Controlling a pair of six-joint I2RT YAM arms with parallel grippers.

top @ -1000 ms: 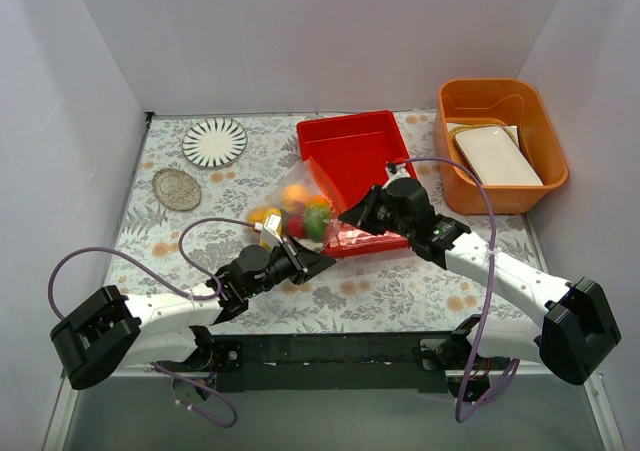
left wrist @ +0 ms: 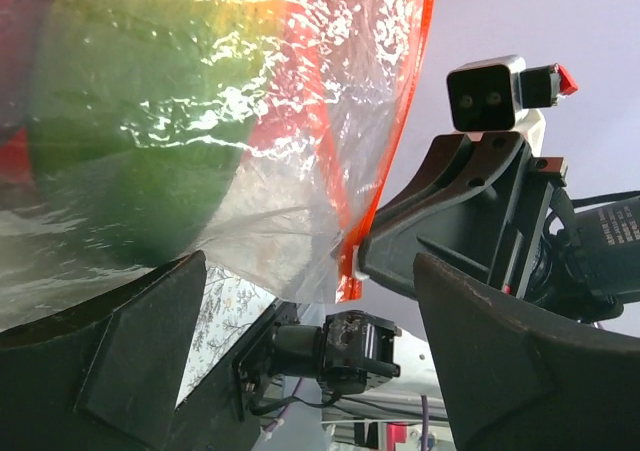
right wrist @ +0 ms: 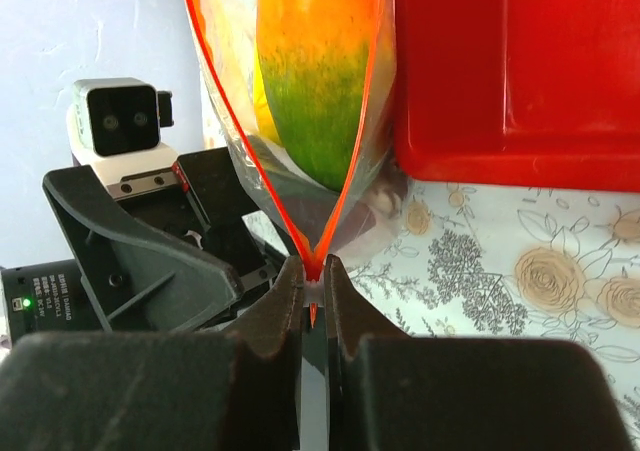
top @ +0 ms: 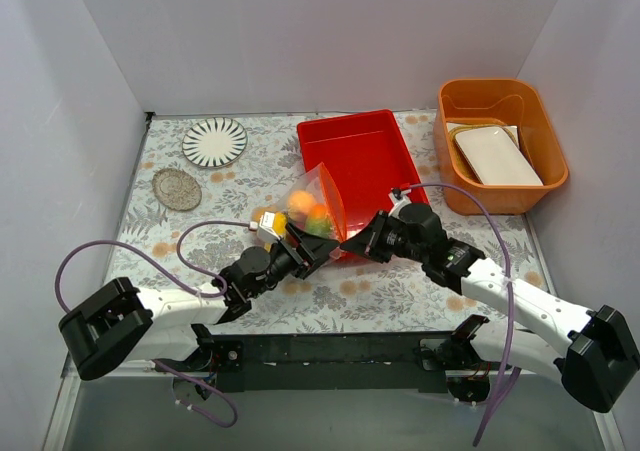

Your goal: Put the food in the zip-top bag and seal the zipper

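Observation:
The clear zip bag (top: pixel 305 196) holds plastic food, including a mango (right wrist: pixel 315 81) in orange and green, and stands left of the red tray. Its orange zipper edges run down to a point at my right gripper, whose fingertips meet on the zipper end. My left gripper is open beside the bag, its fingers spread under the film in its wrist view; in the top view it is at the bag's near side, facing the right gripper.
A red tray (top: pixel 350 131) lies behind the grippers. An orange bin (top: pixel 500 199) with white trays stands at the right. A striped plate (top: pixel 214 142) and a woven mat (top: pixel 177 190) lie back left. The front table is mostly clear.
My right gripper has moved toward the front, down to the bag's near corner by the left gripper. The left gripper has risen slightly toward the bag, which has shifted and stands more upright.

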